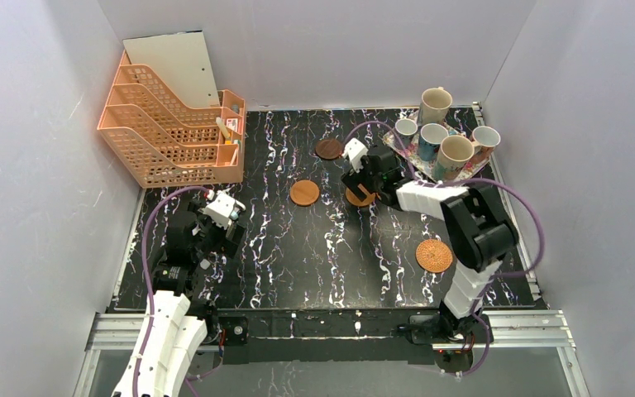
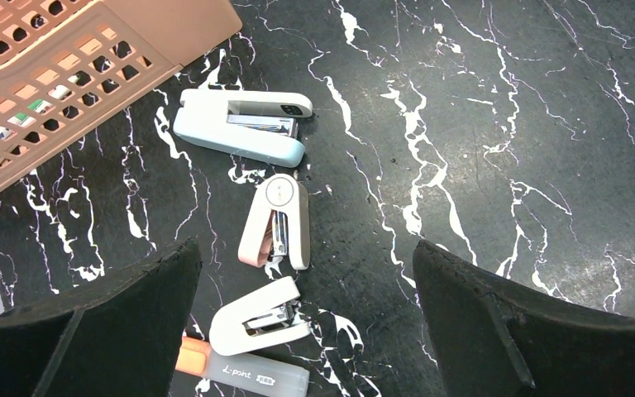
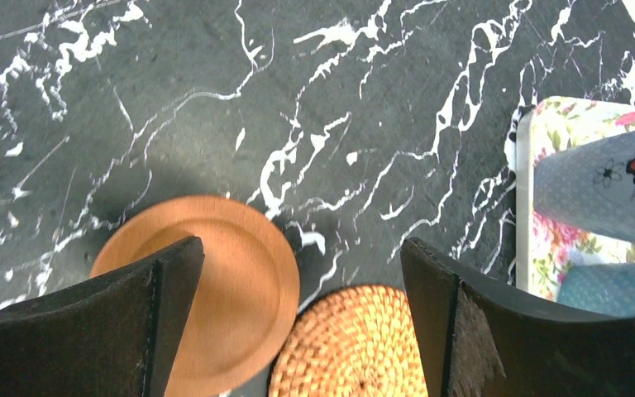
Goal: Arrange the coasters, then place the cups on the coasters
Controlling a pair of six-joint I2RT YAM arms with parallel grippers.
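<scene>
Several cups stand upright on the flowered tray (image 3: 524,215) at the back right, among them a tall pale mug (image 1: 436,103), a blue cup (image 1: 431,141) and a small cup (image 1: 405,131). My right gripper (image 1: 358,184) is open and empty, left of the tray and over a coaster (image 1: 365,198) that it partly covers. The right wrist view shows a plain brown coaster (image 3: 231,273) and a woven coaster (image 3: 355,343) low between the fingers. A brown coaster (image 1: 304,193), a dark coaster (image 1: 328,149) and another woven coaster (image 1: 434,255) lie apart. Far left, my left gripper stands open.
An orange rack (image 1: 169,132) fills the back left. Beneath the left gripper lie a blue stapler (image 2: 240,124), a pink-white stapler (image 2: 277,219), a white stapler (image 2: 256,318) and a grey-orange piece (image 2: 252,370). The table's front middle is clear.
</scene>
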